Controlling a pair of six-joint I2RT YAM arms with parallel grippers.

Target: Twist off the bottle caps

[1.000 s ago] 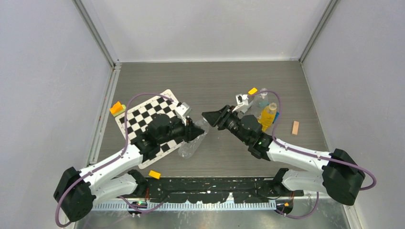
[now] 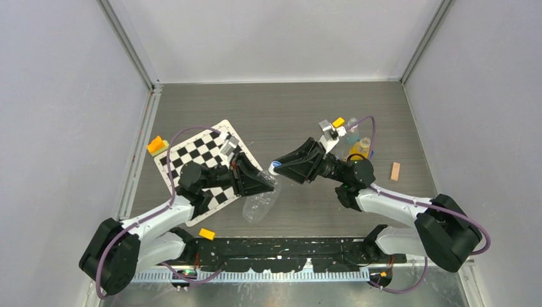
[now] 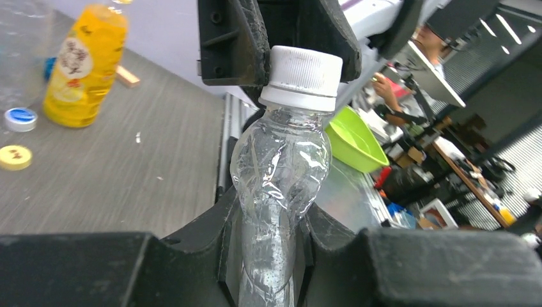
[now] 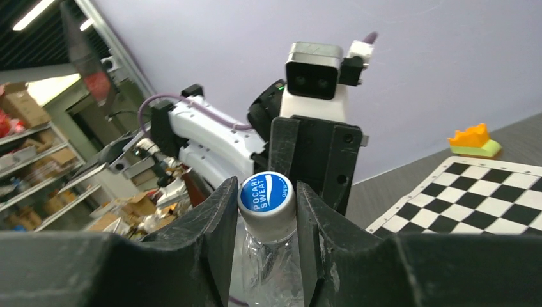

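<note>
A clear plastic bottle (image 3: 275, 166) with a white ribbed cap (image 3: 303, 73) is held up between my two arms. In the right wrist view, the cap's blue-and-white top (image 4: 265, 193) sits between the fingers of my right gripper, which is shut on it. The cap is on the bottle's neck. My left gripper is around the bottle's body, its fingers spread part open; whether they touch the plastic is hard to see. Standing at the right back are an orange-yellow bottle (image 3: 86, 64) and a clear bottle (image 3: 22, 51).
A white-and-blue cap (image 3: 20, 119) and a yellow cap (image 3: 14, 157) lie loose near the standing bottles. The checkerboard (image 2: 204, 153) lies under my left arm. A small wooden block (image 2: 395, 171) is at the right; the table's middle back is bare.
The left gripper's fingers have stayed around the bottle and its wrist has turned. The right gripper has turned too and shifted slightly right and down, still at the cap. The bottle has moved slightly.
</note>
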